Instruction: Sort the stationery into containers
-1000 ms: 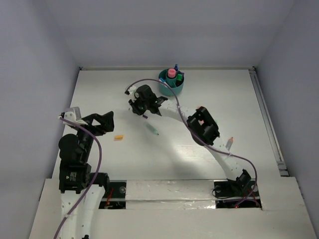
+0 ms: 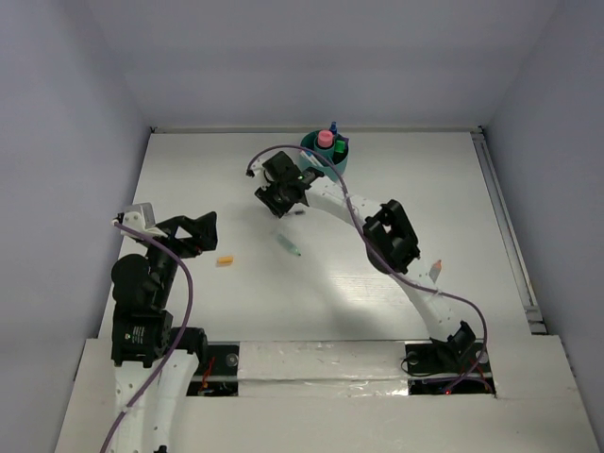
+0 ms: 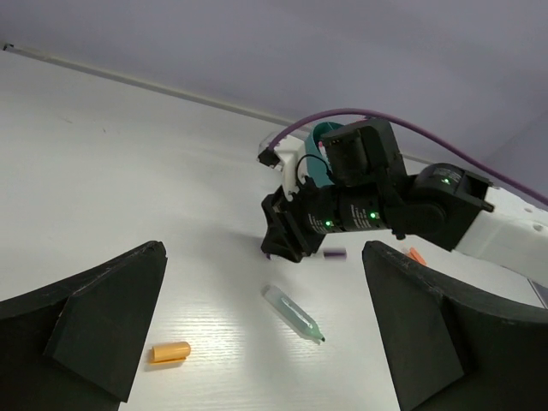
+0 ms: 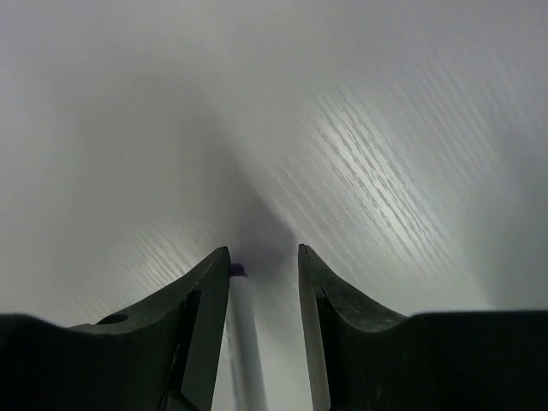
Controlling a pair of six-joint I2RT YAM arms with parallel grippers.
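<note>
In the right wrist view my right gripper is open. The white pen (image 4: 246, 351) lies between and below its fingers, closer to the left one, with a purple end (image 4: 237, 270) showing. From the left wrist view, another purple end (image 3: 334, 253) sticks out beside the right gripper, whose body hides the pen's middle. My left gripper (image 2: 206, 232) hangs open and empty at the left. A pale green marker (image 2: 289, 245) and an orange piece (image 2: 225, 260) lie on the table. Behind the right arm stands a teal round container (image 2: 324, 173) holding several items.
The right arm (image 2: 330, 196) reaches across the table in front of the container. An orange-tipped item (image 2: 435, 270) lies at the right, partly behind that arm. Bare table (image 2: 189, 170) spreads across the back left, and the front middle is clear.
My right gripper let the white pen fall onto the table in front of the teal container. In the top view it shifted right. The left arm stayed almost still.
</note>
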